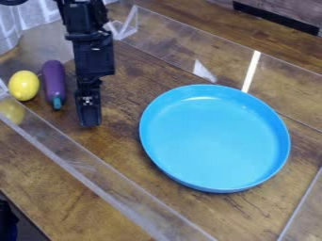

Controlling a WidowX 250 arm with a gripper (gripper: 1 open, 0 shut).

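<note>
My black gripper [89, 109] hangs down from the top left over the wooden table, its fingers low near the tabletop, open as far as the dark shapes show, with nothing visible between them. Just left of it lies a purple eggplant [53, 83], and further left a yellow lemon-like object [24, 85]. A large blue plate [214, 138] sits to the right of the gripper, apart from it.
A clear plastic-looking wall or strip [113, 188] runs diagonally across the lower left, with a small yellowish shape [10, 111] at the left edge. A white strip and a small whitish scrap lie on the wooden table behind the plate.
</note>
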